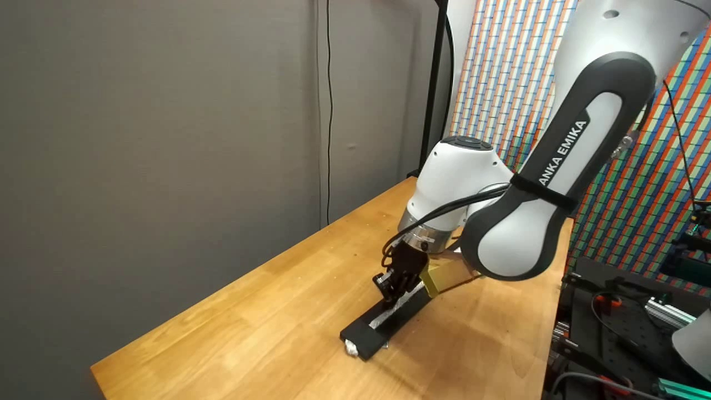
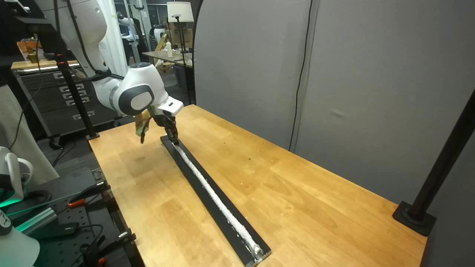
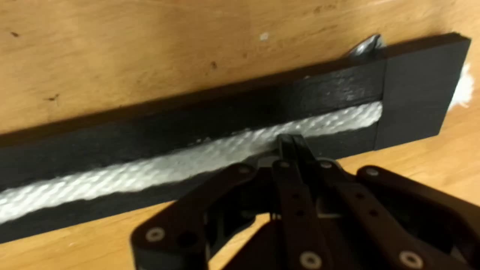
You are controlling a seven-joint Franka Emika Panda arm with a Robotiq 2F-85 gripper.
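Note:
A long black grooved board (image 2: pixel 209 202) lies on the table, with a white braided rope (image 2: pixel 212 195) along its channel. In the wrist view the rope (image 3: pixel 135 173) ends at a flat black end block (image 3: pixel 418 90). My gripper is over the channel a short way in from that end, its two dark fingers side by side and shut. Their tips are at the rope's lower edge; I see nothing between them, and exact contact is hard to make out. In exterior view 1 the gripper (image 1: pixel 394 297) points down at the board (image 1: pixel 363 339).
White tufts (image 1: pixel 351 347) stick out at the board's end. The wooden table (image 2: pixel 320 191) is clear on both sides, apart from small specks. A black post (image 2: pixel 418 213) stands at its far right corner, and a grey partition (image 2: pixel 378 80) runs behind.

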